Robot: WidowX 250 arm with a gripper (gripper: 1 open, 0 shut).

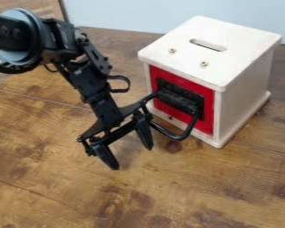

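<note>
A light wooden box (242, 85) with a slot and two small knobs on top stands at the upper right. Its front has a red panel (202, 125) carrying a black fitting (178, 98). My black gripper (126, 149) is low in front of the box, to the left of the red panel, its fingers open and pointing down with nothing between them. A black curved bar or cable runs from the fitting toward the gripper; whether they touch is unclear.
The wooden table (169, 196) is clear in the foreground and at the left. A pale wall (133, 13) stands behind the box.
</note>
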